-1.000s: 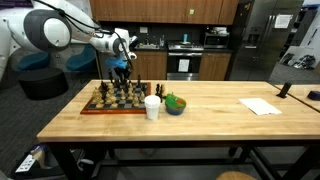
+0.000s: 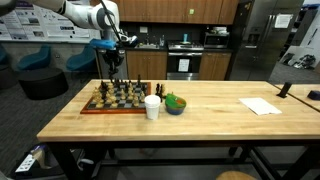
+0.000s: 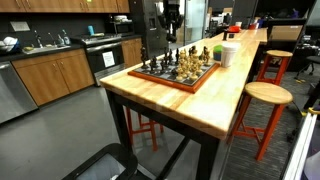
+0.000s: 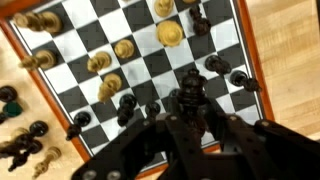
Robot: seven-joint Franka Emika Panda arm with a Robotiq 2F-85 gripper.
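Observation:
A chessboard with a brown-red border lies on the wooden table, seen from above in the wrist view. Pale pieces and dark pieces stand on its squares. My gripper is shut on a dark chess piece, held over the board. The piece's lower part and its exact height above the squares are hard to judge. From the first exterior view, the gripper appears small and dark above the back of the board.
To the board's right stand a white cup and a bowl with green things in it. Several loose pieces lie off the board's edge. The table's right half is mostly clear, apart from white paper.
In the first exterior view, the arm has drawn back to the left and up, and the gripper has shifted left with it. The board and cup look unmoved.

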